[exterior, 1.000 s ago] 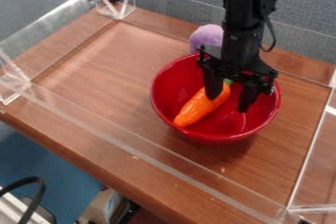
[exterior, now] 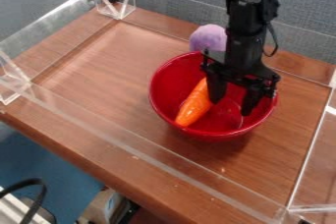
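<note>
A red bowl (exterior: 183,79) sits on the wooden table, with an orange carrot (exterior: 195,103) lying tilted in its left half. The black gripper (exterior: 237,91) reaches down into the bowl from above, just right of the carrot, and hides part of it. Whether its fingers hold anything is hard to tell. A purple round object (exterior: 209,36) lies behind the bowl, partly behind the arm.
The wooden table (exterior: 105,71) is clear to the left, bordered by clear plastic edges and corner pieces. A grey wall stands behind. Cables and small items lie off the table at the lower left.
The gripper has shifted slightly down within the bowl. The bowl has moved a little to the left, and the carrot sits more upright.
</note>
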